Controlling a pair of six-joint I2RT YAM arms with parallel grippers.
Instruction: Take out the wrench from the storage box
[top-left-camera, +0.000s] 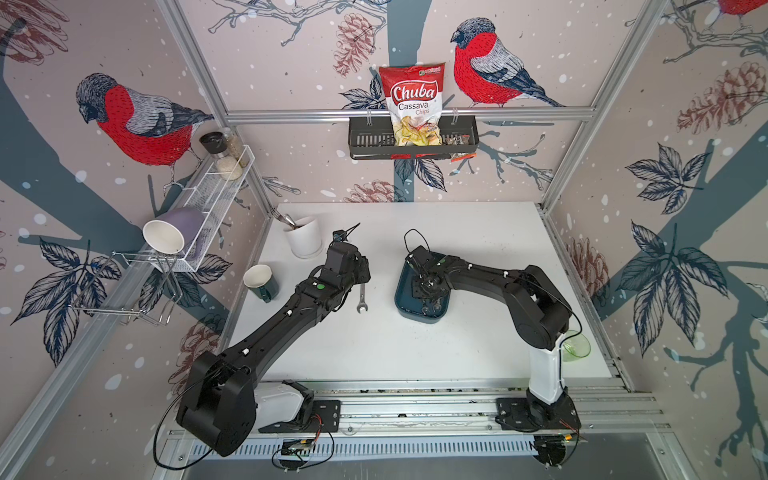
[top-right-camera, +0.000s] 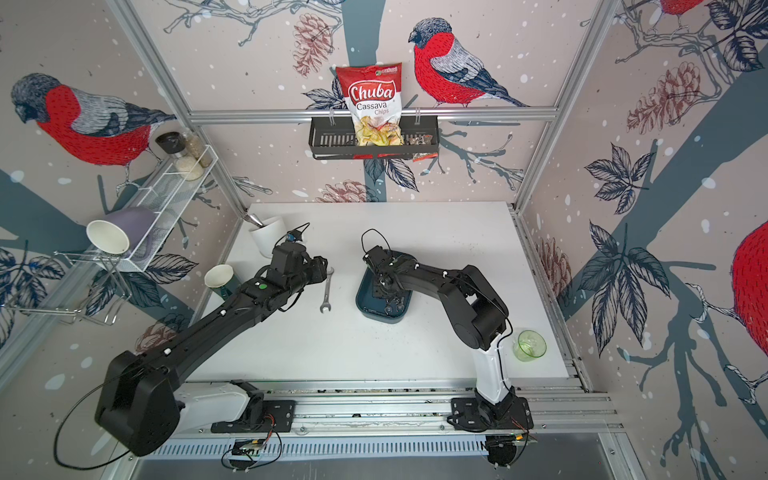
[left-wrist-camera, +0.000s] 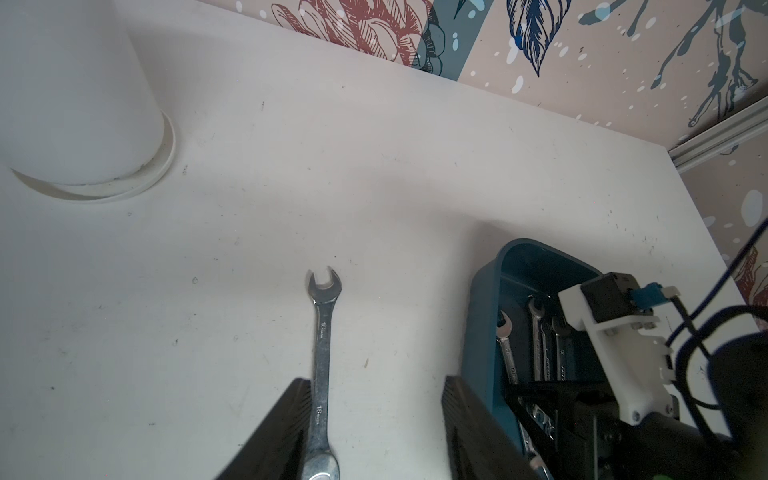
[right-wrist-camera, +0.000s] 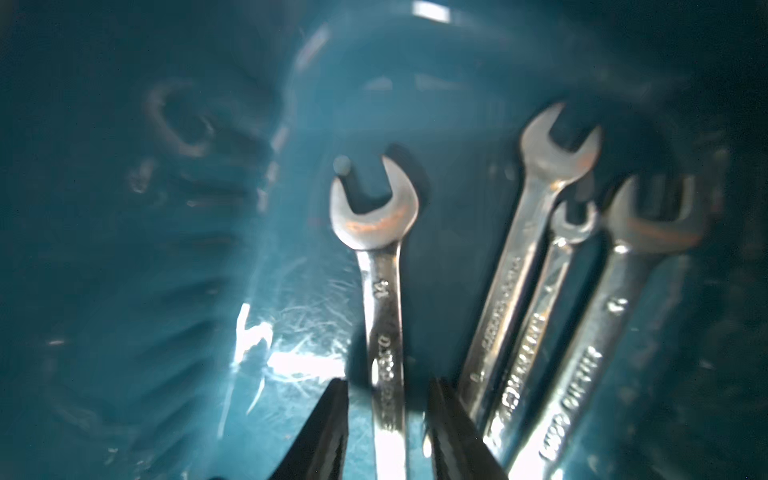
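Note:
The blue storage box (top-left-camera: 406, 310) stands on the table with my right gripper low inside it. That gripper is open, its fingers to either side of the handle of a single wrench (right-wrist-camera: 385, 320) lying on the box floor, not closed on it. Three more wrenches (right-wrist-camera: 512, 264) lie close together to the right in the right wrist view. Outside the box, one wrench (left-wrist-camera: 321, 360) rests flat on the white table. My left gripper hangs open above it, the wrench nearer its left finger, and nothing is held.
A white utensil pot (top-left-camera: 304, 238) and a dark green mug (top-left-camera: 261, 281) stand at the left. A green glass (top-right-camera: 529, 345) is near the right front corner. The table's front middle is clear.

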